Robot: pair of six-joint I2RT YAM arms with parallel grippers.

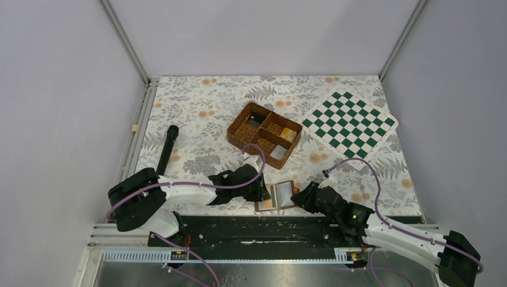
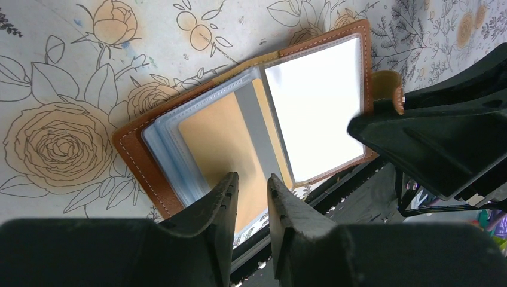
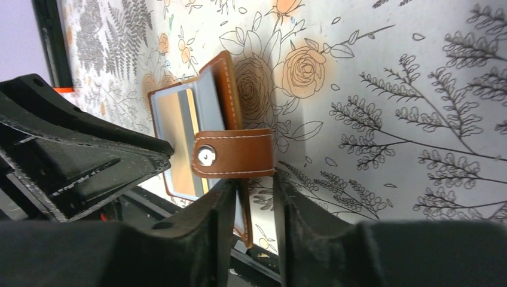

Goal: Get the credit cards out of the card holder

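Note:
The brown leather card holder [image 1: 277, 197] lies spread open at the table's front edge. A tan card with a grey stripe [image 2: 224, 137] sits under its clear sleeve, and a white panel [image 2: 317, 95] fills the other half. My left gripper is over the tan card's half, its fingers a narrow gap apart; whether anything is pinched there cannot be made out. At the opposite side, the right gripper stands part open, fingers around the raised cover's edge. Next to them is the snap strap [image 3: 242, 154]. Front fingers partly hide the cards.
Behind the holder stands a brown divided basket [image 1: 244, 144] with a few flat items. A green checkered board [image 1: 350, 122] lies back right, a black microphone [image 1: 169, 143] at left.

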